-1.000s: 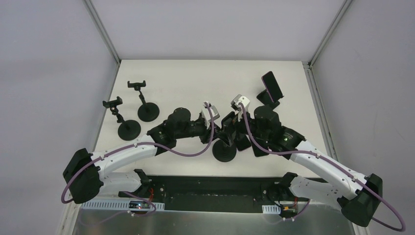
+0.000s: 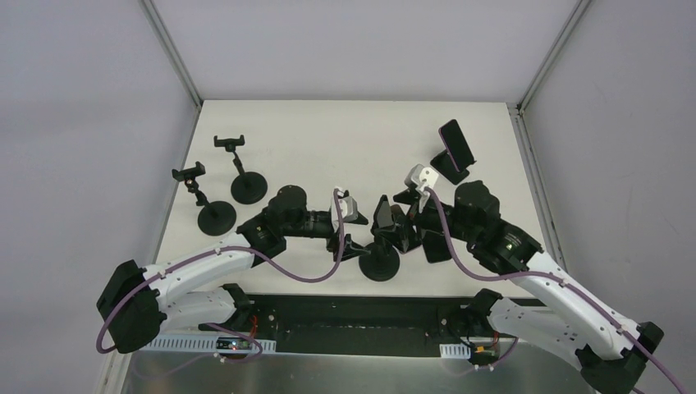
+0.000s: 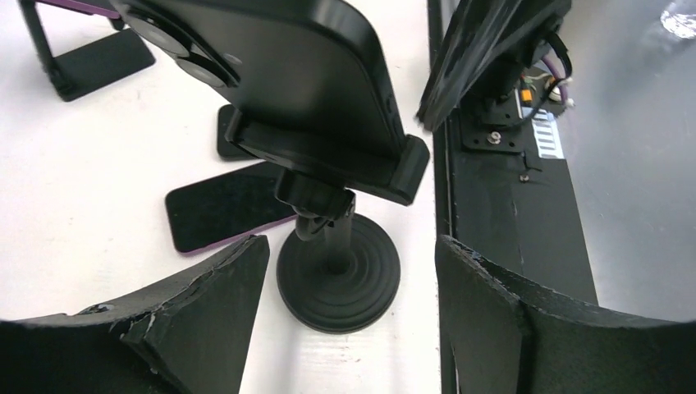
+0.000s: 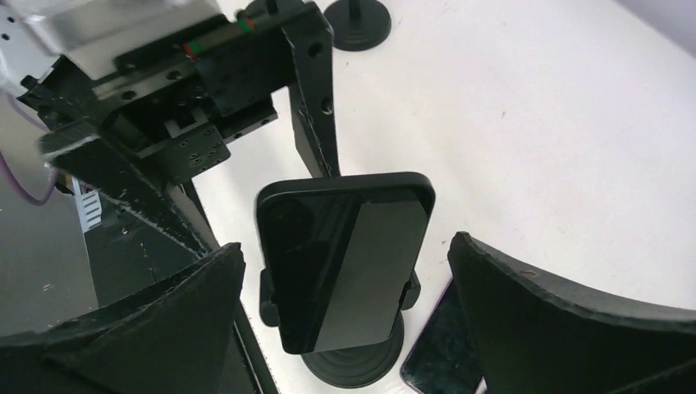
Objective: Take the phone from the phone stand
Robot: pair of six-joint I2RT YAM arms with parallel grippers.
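A phone (image 4: 345,254) (image 3: 304,82) sits upright in the holder of a black stand, whose round base (image 2: 379,263) (image 3: 336,295) rests near the table's front edge. My left gripper is open to the left of the held phone, empty between its fingers. My right gripper is also open, facing the phone from the right, with the phone seen between but apart from its fingers in the right wrist view.
Dark phones lie flat beside the stand (image 3: 222,213). A stand with a tilted phone (image 2: 455,146) is at back right; two empty stands (image 2: 249,187) (image 2: 217,217) are at left. The back middle of the table is clear.
Both grippers have drawn away from the phone, the left one leftward, the right one rightward. The stand's base has shifted slightly toward the front edge.
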